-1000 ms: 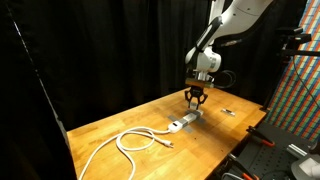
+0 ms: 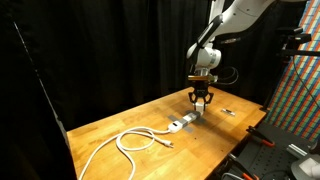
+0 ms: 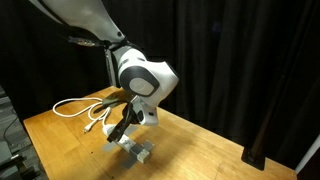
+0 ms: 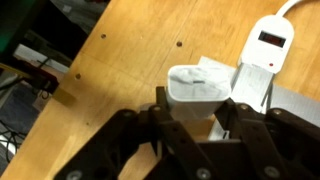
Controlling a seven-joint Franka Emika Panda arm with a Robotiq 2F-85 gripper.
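Note:
A small white block (image 4: 197, 88) sits between the fingertips of my gripper, which is shut on it, in the wrist view. From exterior view 1, the gripper (image 2: 200, 98) is over the right part of the table, near the far end of the white power strip (image 2: 183, 122). Right of the block in the wrist view lies the power strip (image 4: 267, 45), with a dark window and a cord leaving its end. My fingers and the block hide part of the strip. Whether the block touches anything below cannot be told.
The white cord (image 2: 125, 146) loops over the table's left part. Grey patches (image 4: 298, 104) lie beside the strip. Small items (image 2: 228, 112) rest right of the gripper. The wooden table (image 3: 205, 155) is bare on the right in exterior view 2.
The gripper has shifted slightly right in exterior view 1, with the white block beneath it. The power strip and cord look unmoved.

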